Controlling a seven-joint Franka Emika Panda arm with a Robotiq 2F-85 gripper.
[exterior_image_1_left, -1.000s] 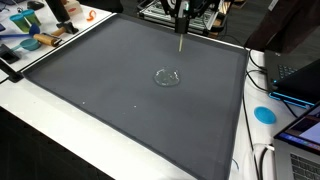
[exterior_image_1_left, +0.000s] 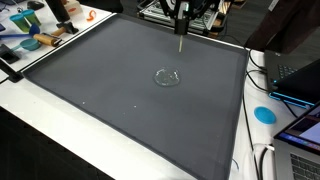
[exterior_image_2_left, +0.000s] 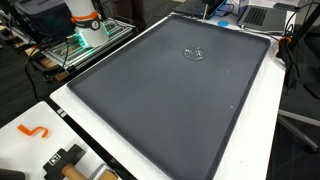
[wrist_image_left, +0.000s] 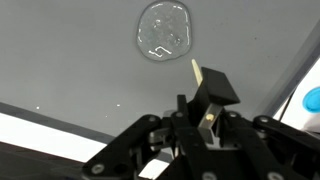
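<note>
A thin pale stick (wrist_image_left: 197, 72) pokes out from between the fingers of my gripper, which is shut on it. In exterior view 1 the same stick (exterior_image_1_left: 181, 44) points down below the gripper (exterior_image_1_left: 182, 22) near the back edge of the dark board. On the board lies a clear, roundish patch (wrist_image_left: 164, 30), like a puddle or a thin clear dish; I cannot tell which. The stick's tip is apart from this patch (exterior_image_1_left: 167, 77) in the wrist view. Exterior view 2 has the patch (exterior_image_2_left: 193, 53) toward the board's far end.
The grey board (exterior_image_1_left: 120, 110) is otherwise almost bare, with a low rim. A blue disc (exterior_image_1_left: 265, 115) and laptops (exterior_image_1_left: 296, 157) stand to the right. Brushes and other tools (exterior_image_1_left: 35, 42) lie at the left, and a black cable (exterior_image_1_left: 262, 160) runs along the right side.
My gripper and the stick have barely moved over the last second. The clear patch keeps its place on the board.
</note>
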